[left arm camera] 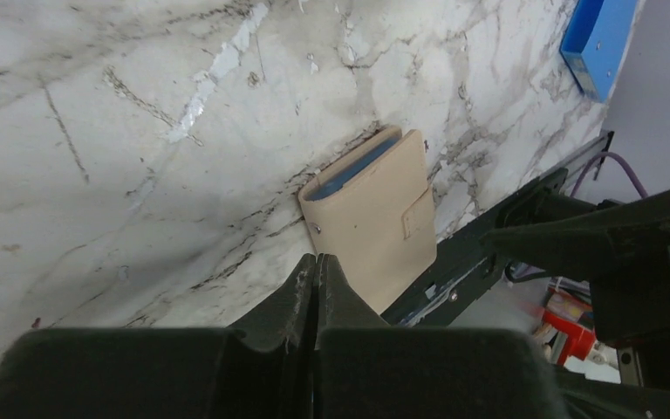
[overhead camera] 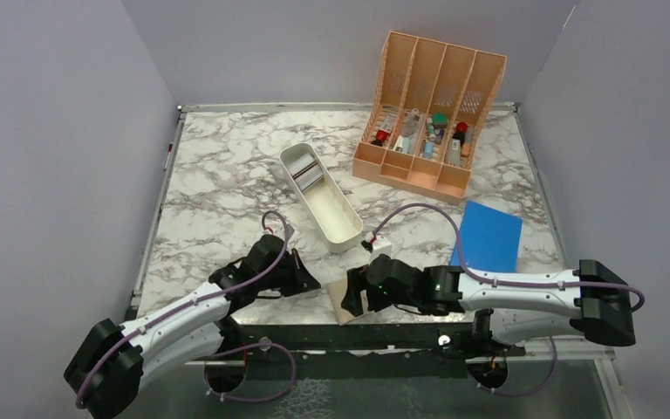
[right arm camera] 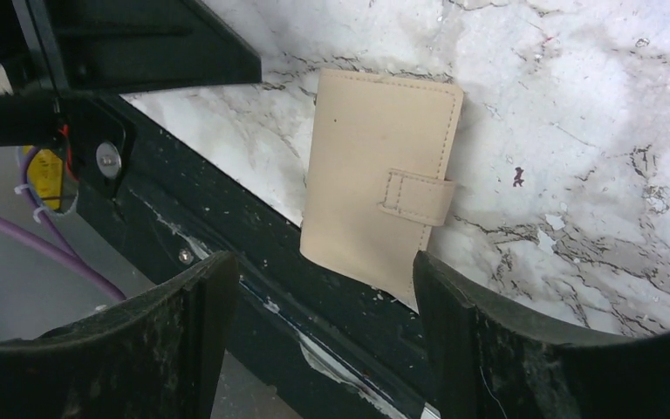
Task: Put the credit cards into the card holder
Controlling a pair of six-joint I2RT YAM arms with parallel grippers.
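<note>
A beige card holder (right arm camera: 375, 157) lies flat near the table's front edge, its stitched strap facing up in the right wrist view. In the left wrist view the holder (left arm camera: 375, 227) shows a gap along one side with something dark blue inside. My left gripper (overhead camera: 317, 286) is shut just left of the holder, its tips (left arm camera: 301, 292) together with nothing visible between them. Over the holder's right part, my right gripper (overhead camera: 355, 292) is open, its fingers (right arm camera: 201, 305) wide apart and empty. No loose card can be made out.
Behind the grippers stands a long cream tray (overhead camera: 336, 214) with grey items at its far end. An orange divided organizer (overhead camera: 410, 175) is at the back right, and a blue sheet-like object (overhead camera: 491, 236) lies on the right. The left of the table is clear.
</note>
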